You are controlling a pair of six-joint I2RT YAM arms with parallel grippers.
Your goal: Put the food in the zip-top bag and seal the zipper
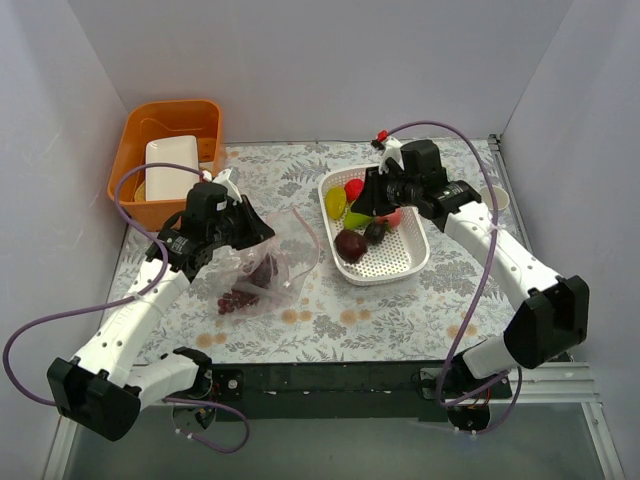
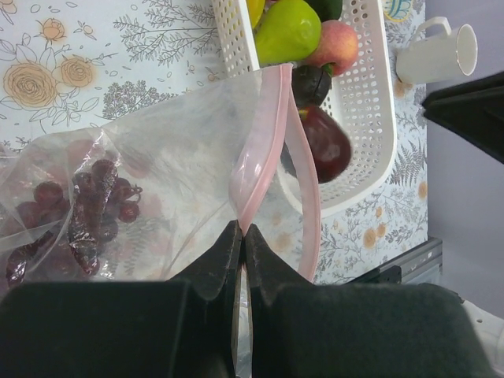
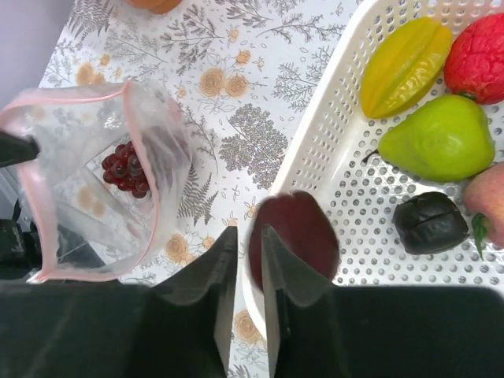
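The clear zip bag (image 2: 134,213) lies open with red grapes (image 3: 126,169) inside. My left gripper is shut on its pink-edged rim, holding the opening up. My right gripper is above the white perforated basket (image 1: 410,255), fingers slightly apart, over a dark red round fruit (image 1: 350,246); whether it touches anything is unclear, but it appears empty. The basket also holds a starfruit (image 3: 402,63), red fruit (image 3: 480,55), green pear (image 3: 437,138), peach (image 3: 488,205) and small dark avocado-like item (image 3: 429,222).
An orange bin (image 1: 140,150) with white containers stands at the back left. A white mug (image 2: 437,55) is beyond the basket at right. The cloth between bag and basket is mostly clear.
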